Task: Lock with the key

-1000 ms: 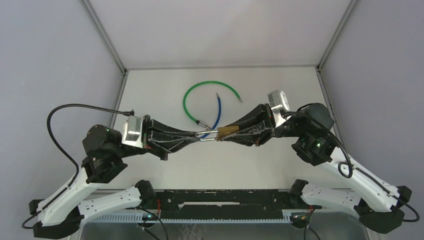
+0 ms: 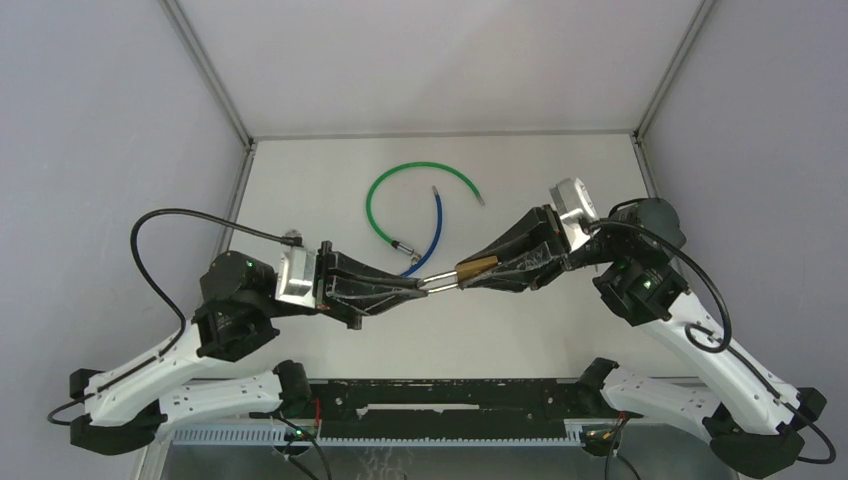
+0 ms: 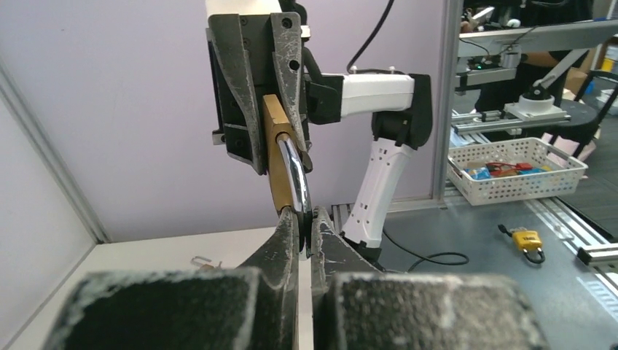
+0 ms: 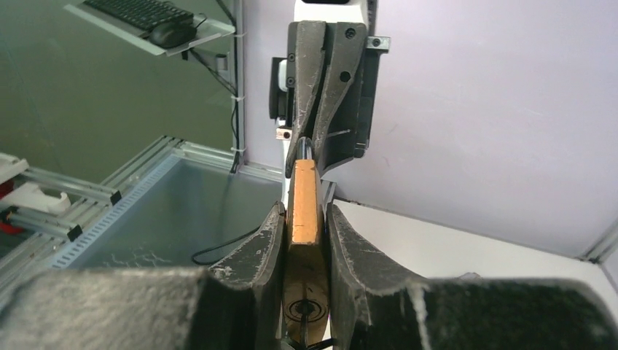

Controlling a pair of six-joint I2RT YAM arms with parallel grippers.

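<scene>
A brass padlock (image 2: 482,266) is held in the air between my two grippers. Its silver shackle (image 3: 296,175) points left, toward the left gripper (image 2: 424,286), whose fingertips are shut around the shackle's end. My right gripper (image 2: 480,272) has its fingers on both sides of the padlock body, closed to about its thickness. On the end of the body facing the right wrist camera, a round keyhole (image 4: 305,310) is visible between the fingers. No key can be made out clearly in any view.
On the white table (image 2: 330,330) lie a green tube (image 2: 372,200) with a metal connector and a blue tube (image 2: 437,222). A yellow item (image 3: 527,240) and a white basket (image 3: 510,175) sit outside the work area.
Both arms and the padlock have shifted right over the last second. The left wrist has dipped slightly, and the padlock tilts a little more in the top view.
</scene>
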